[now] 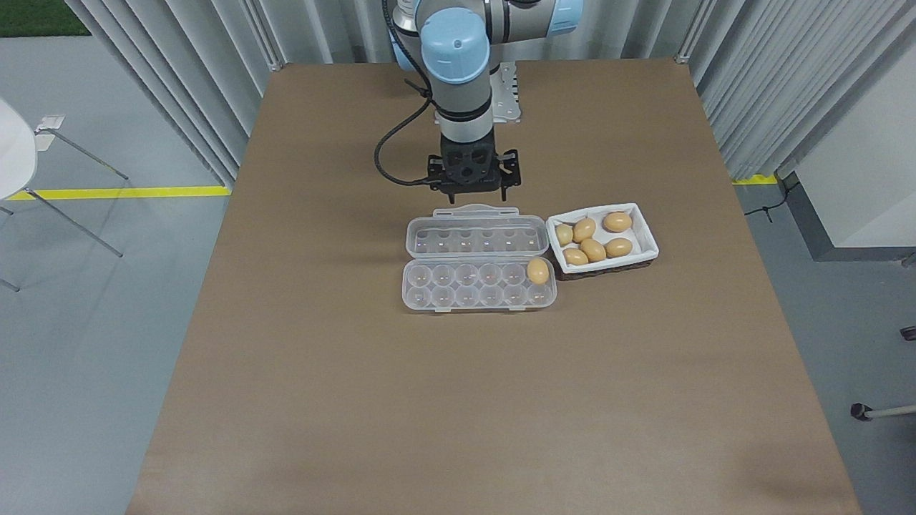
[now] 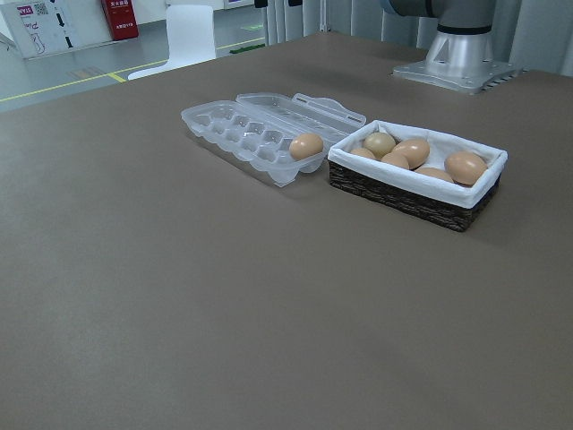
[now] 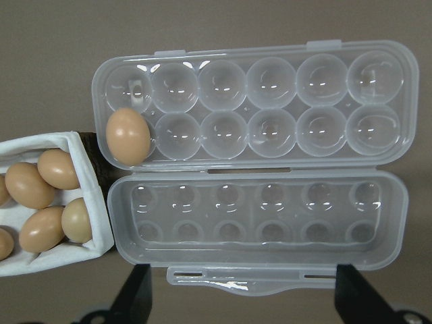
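Observation:
A clear plastic egg carton [image 1: 466,283] lies open on the table, its lid [image 3: 256,246] flat beside the cups. One brown egg [image 3: 128,137] sits in an end cup; the other cups are empty. Next to it is a white-lined wicker basket [image 2: 416,197] holding several brown eggs [image 3: 40,229]. My gripper is above and behind the carton, open, its two black fingers wide apart with nothing between them.
The brown table [image 1: 481,403] is clear in front and on both sides. The robot's base plate [image 2: 448,76] stands at the back of the table.

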